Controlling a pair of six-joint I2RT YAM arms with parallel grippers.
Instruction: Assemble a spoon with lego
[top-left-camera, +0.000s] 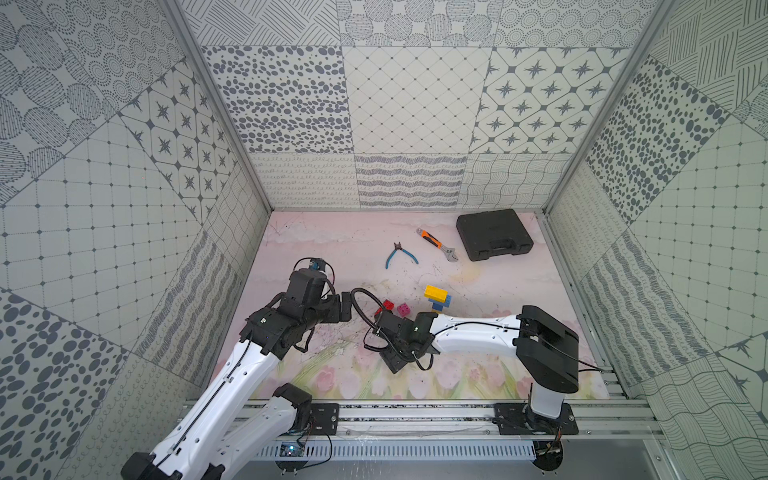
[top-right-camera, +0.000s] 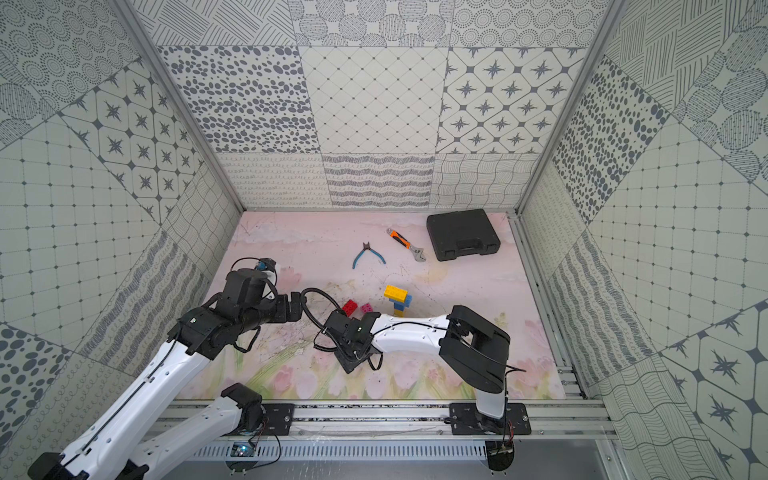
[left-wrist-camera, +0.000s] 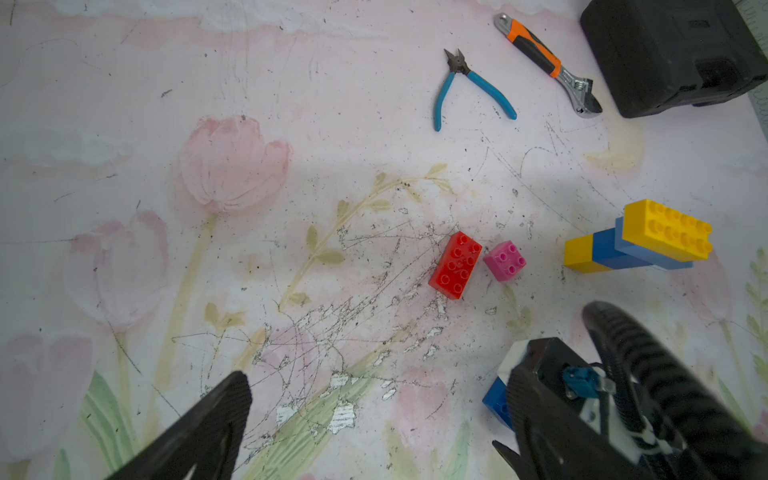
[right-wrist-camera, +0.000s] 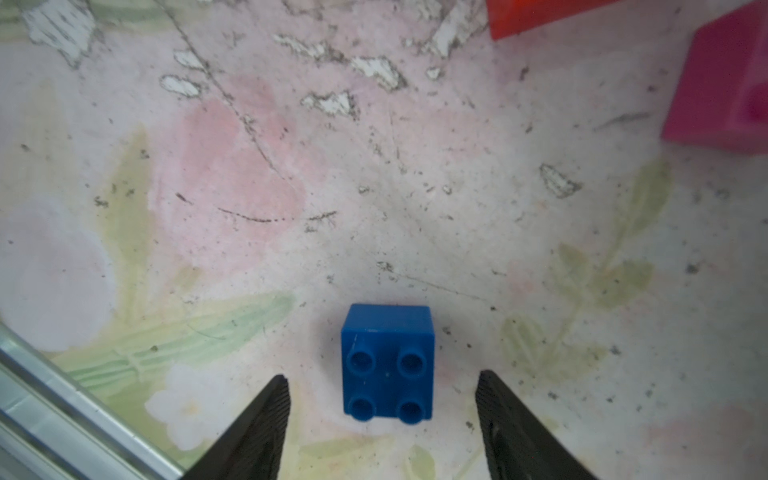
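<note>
A blue 2x2 brick (right-wrist-camera: 388, 368) lies between the fingertips of my right gripper, which is part open with a gap on each side of it. In the top views that gripper (top-left-camera: 395, 360) is low over the front middle. A red brick (left-wrist-camera: 454, 265) and a pink brick (left-wrist-camera: 504, 260) lie behind it. A stack of yellow and blue bricks (left-wrist-camera: 664, 228) stands to their right. My left gripper (top-left-camera: 336, 308) is raised at the left, open, with nothing between its fingers.
Pliers (top-left-camera: 401, 254), an adjustable wrench (top-left-camera: 437, 244) and a black case (top-left-camera: 493, 234) lie at the back. The back left of the table is clear.
</note>
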